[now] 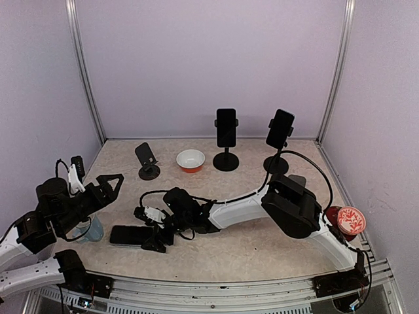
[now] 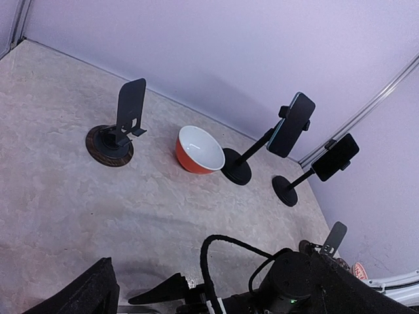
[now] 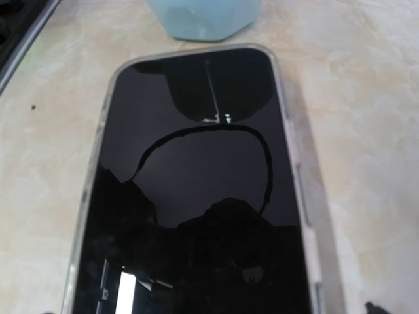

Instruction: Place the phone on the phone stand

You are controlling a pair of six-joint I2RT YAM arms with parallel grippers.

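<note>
A black phone (image 1: pixel 131 235) in a clear case lies screen up at the front left; the right wrist view (image 3: pixel 196 183) shows it filling the frame. My right gripper (image 1: pixel 158 241) is low over its right end, open. My left gripper (image 1: pixel 111 186) is raised at the left side, open and empty. An empty dark phone stand (image 1: pixel 145 158) on a round base stands at the back left, also in the left wrist view (image 2: pixel 127 111).
A white-orange bowl (image 1: pixel 190 159), two stands holding phones (image 1: pixel 226 127) (image 1: pixel 280 128) at the back, a light-blue cup (image 1: pixel 91 229) at the left, red containers (image 1: pixel 351 220) at the right. The middle front of the table is clear.
</note>
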